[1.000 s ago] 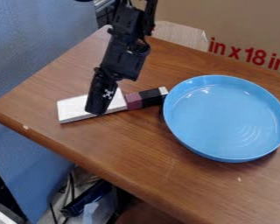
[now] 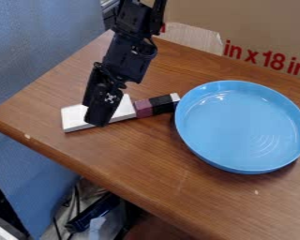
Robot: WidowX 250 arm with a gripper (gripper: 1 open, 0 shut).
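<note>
A long bar-shaped object lies on the wooden table, with a white blade-like part (image 2: 78, 117) at the left and a dark maroon and black section (image 2: 154, 106) reaching toward a blue plate (image 2: 240, 126). My black gripper (image 2: 100, 112) is low over the white part, its fingertips at or just above it, partly hiding it. Whether the fingers are open or shut, or touch the object, I cannot tell. The blue plate sits at the right, close to the dark end of the object.
The table (image 2: 140, 164) has bare wood in front and behind. A cardboard box (image 2: 259, 33) with red lettering stands at the back right. A blue padded surface (image 2: 27, 56) lies beyond the left edge, and clutter lies below the front edge.
My gripper has shifted slightly left and down over the white part, and its wrist looks turned. The bar and plate appear unmoved.
</note>
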